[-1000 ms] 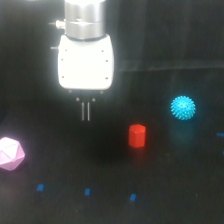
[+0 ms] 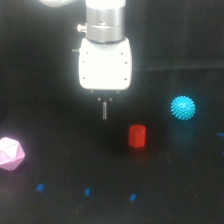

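Note:
My gripper [image 2: 105,116] hangs in the upper middle of the camera view, below a white hand [image 2: 105,66]. Its two thin fingers are close together, shut, with nothing visible between them. A small red block [image 2: 137,136] stands on the dark surface, right of the fingertips and a little lower in the view. At the right is a spiky light-blue ball [image 2: 182,108]. A pink faceted ball [image 2: 10,153] lies at the left edge. None of these things is touched by the gripper.
Small blue marks [image 2: 87,191] dot the dark tabletop [image 2: 100,165] along the front, with another at the right edge. Bare surface lies between the pink ball and the red block, and in front of them.
The arm has moved right in the view, bringing my gripper closer to the red block. Its fingers were slightly apart before and are now together. The three objects have stayed put.

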